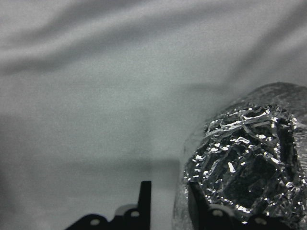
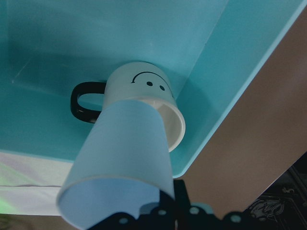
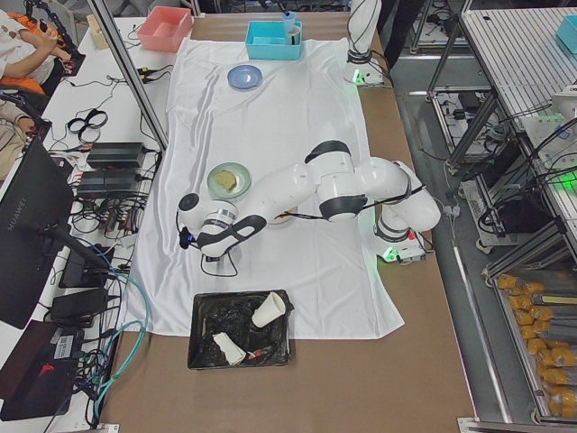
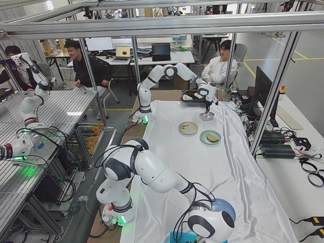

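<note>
A pale blue paper cup [image 2: 112, 143] is held in my right gripper, shut on its rim, over a cyan bin [image 2: 72, 28]. A white mug [image 2: 129, 79] with a smiley face and black handle lies in that bin. My left gripper hangs low over the white cloth [image 1: 86, 115], open beside a crumpled shiny foil-like object [image 1: 249, 177] with a clear rim; in the camera left view the left arm largely hides that spot.
A green plate [image 4: 210, 143] with food, a beige plate [image 4: 188, 132] and a blue plate [image 3: 245, 84] rest on the cloth. A black lined tray [image 3: 216, 316] holding white cups sits at one end. A pink bin [image 3: 165, 23] stands on the side table.
</note>
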